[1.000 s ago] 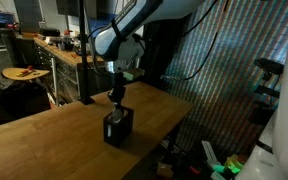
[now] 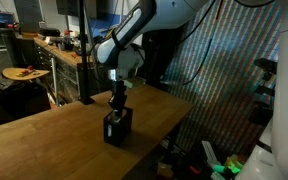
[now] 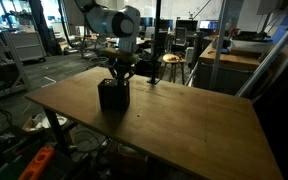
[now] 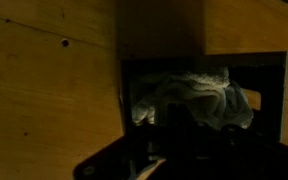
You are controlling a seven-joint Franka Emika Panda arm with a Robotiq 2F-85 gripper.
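A small black open-topped box (image 2: 117, 128) stands on the wooden table. In the wrist view, a crumpled pale grey cloth (image 4: 209, 95) fills much of the box's inside. My gripper (image 2: 116, 108) points down at the box's opening, its tips at about rim height. Exterior view 2 also has the gripper (image 3: 115, 72) over the box (image 3: 114, 95). Its fingers look shut, with nothing clearly showing between them. Dark fingers cover part of the cloth in the wrist view, so any contact with it cannot be made out.
Bare wooden table (image 2: 39, 145) spreads out around the box, with wide free room on one side (image 3: 199, 120). The table's near edge lies close to the box. Chairs, a stool (image 2: 26, 74) and desks stand in the background.
The box has stayed in place.
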